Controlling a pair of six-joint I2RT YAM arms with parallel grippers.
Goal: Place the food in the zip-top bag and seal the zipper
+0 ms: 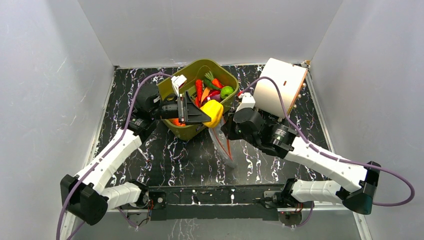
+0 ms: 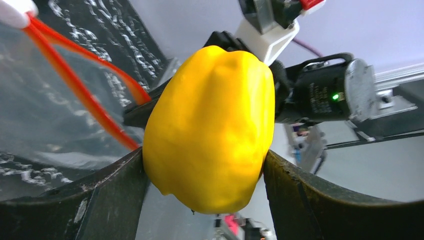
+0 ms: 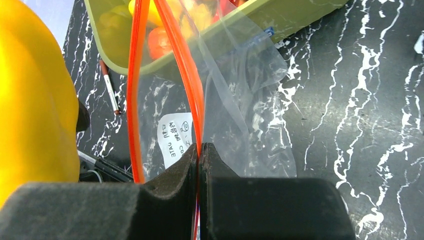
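A yellow pepper [image 1: 212, 113] is held in my left gripper, over the top of the clear zip bag [image 1: 220, 145]. In the left wrist view it fills the centre, and it shows large at the left of the right wrist view. My right gripper is shut on the bag's edge by the red zipper [image 3: 190, 80], with the bag hanging from it and its red strips parted at the top. The green bin [image 1: 225, 72] behind holds peppers, carrots and other food.
A cream board or roll [image 1: 280, 87] stands at the back right. A marker [image 3: 109, 87] lies on the dark marbled table [image 3: 350, 110], whose front middle is largely clear. Grey walls enclose the sides and back.
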